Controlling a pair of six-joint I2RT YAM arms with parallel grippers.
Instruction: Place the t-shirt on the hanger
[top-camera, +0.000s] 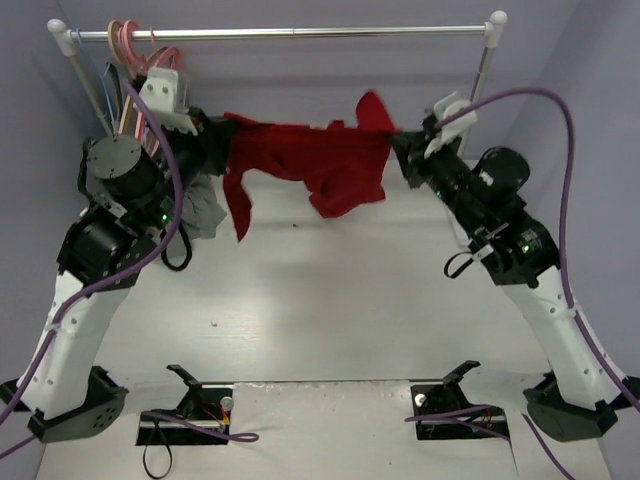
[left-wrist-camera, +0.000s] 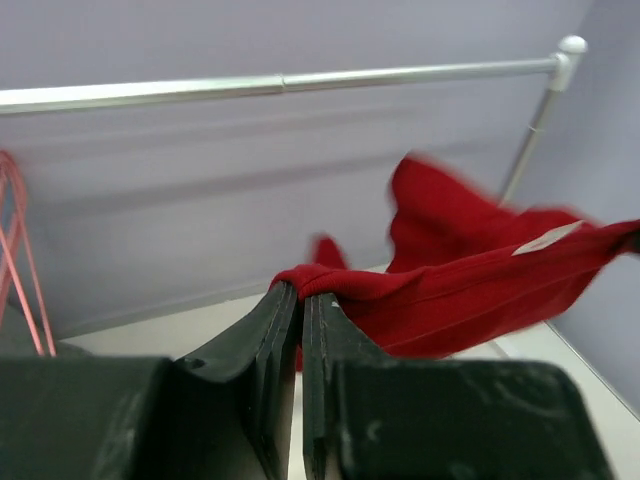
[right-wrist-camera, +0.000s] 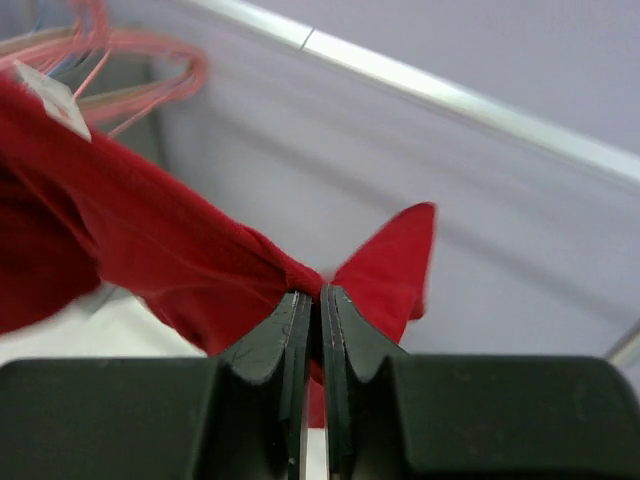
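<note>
The red t-shirt (top-camera: 320, 165) hangs in the air, stretched between my two grippers and clear of the table. At its left end my left gripper (top-camera: 228, 125) is shut on the cloth; in the left wrist view a fold of red fabric (left-wrist-camera: 345, 283) rises from between the fingertips. At the other end my right gripper (top-camera: 398, 140) is shut on the shirt, with fabric (right-wrist-camera: 270, 262) pinched in its tips. A pale label (left-wrist-camera: 548, 238) shows on the taut upper edge. Pink and wooden hangers (top-camera: 130, 45) hang at the rail's left end, partly behind my left arm.
A white rail (top-camera: 330, 32) runs across the back, its middle and right bare. Grey cloth (top-camera: 203, 208) lies at the left, mostly behind my left arm. The white table (top-camera: 300, 310) is clear in the middle and front.
</note>
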